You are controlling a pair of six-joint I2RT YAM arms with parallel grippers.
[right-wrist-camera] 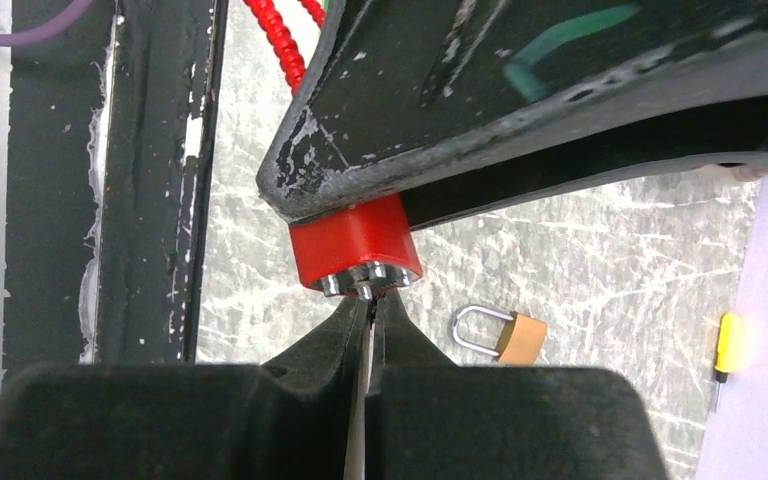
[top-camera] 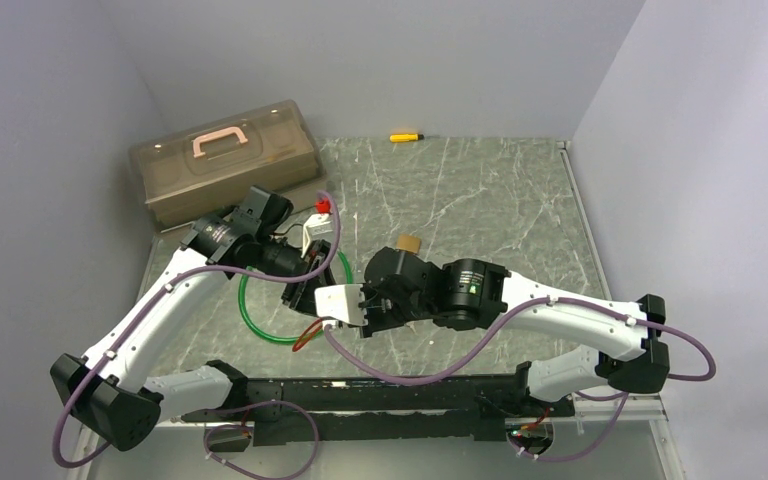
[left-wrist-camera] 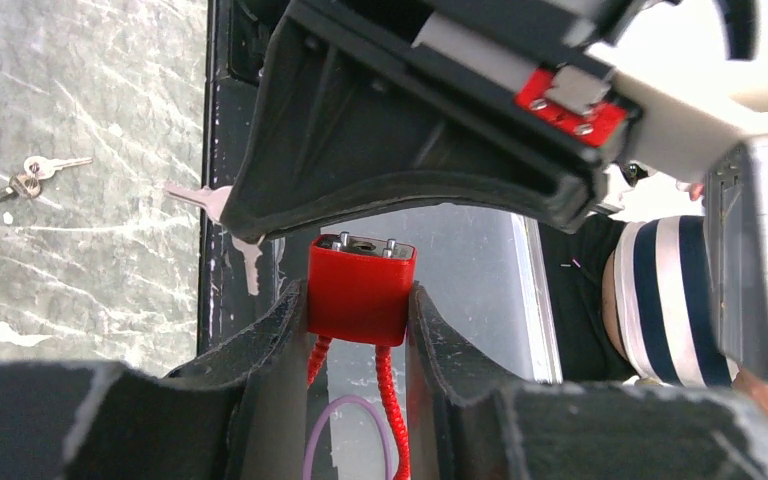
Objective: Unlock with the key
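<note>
A red lock body (left-wrist-camera: 358, 290) with red cords is between the fingertips of my left gripper, seen in the left wrist view. My right gripper is shut on a key (right-wrist-camera: 365, 290), whose tip is apart from that red body, off to its side, in the left wrist view. In the left wrist view, a key (left-wrist-camera: 242, 215) shows at the right gripper's black tip. Two more loose keys (left-wrist-camera: 35, 178) lie on the marble surface. A brass padlock (right-wrist-camera: 520, 338) lies on the surface; in the top view the right arm hides its shackle.
A toolbox (top-camera: 224, 160) stands at the back left, a yellow screwdriver (top-camera: 406, 138) at the back. A green loop (top-camera: 255, 322) lies under the left arm. Grey walls enclose the marble work surface, which is clear at the back right.
</note>
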